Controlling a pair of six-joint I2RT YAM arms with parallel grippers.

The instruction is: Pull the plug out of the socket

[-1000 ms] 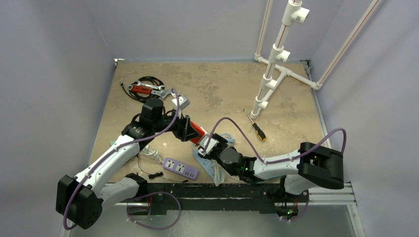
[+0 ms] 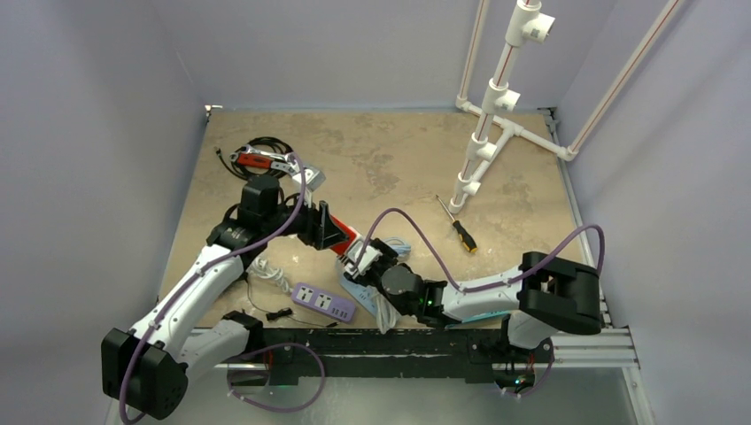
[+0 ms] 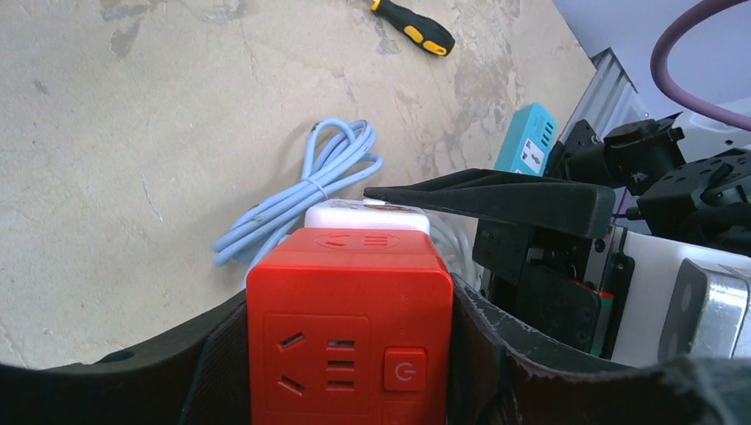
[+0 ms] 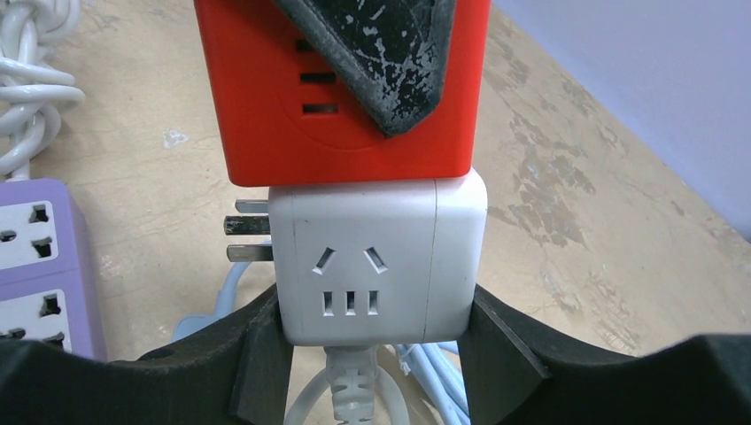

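My left gripper [image 2: 335, 232] is shut on the red cube socket [image 3: 350, 301], a finger against each side of it. Its slots and power button face the left wrist camera. Held between the fingers of my right gripper is a white cube plug [image 4: 376, 266]. Bare metal prongs [image 4: 248, 227] stick out from the white cube's left side, and a cord leaves its bottom. The red and white cubes meet edge to edge in the right wrist view; whether they are still joined I cannot tell. Both are held above the table.
A purple power strip [image 2: 323, 302] lies left of the right gripper, beside coiled white cable [image 2: 270, 273]. Coiled blue cable [image 3: 328, 168] lies below the cubes. A screwdriver [image 2: 462, 235] is at right, tools and black cable [image 2: 266, 158] at back left. The table's back middle is clear.
Both grippers have shifted slightly left with the cubes since a second ago. Both cubes remain between the two grippers.
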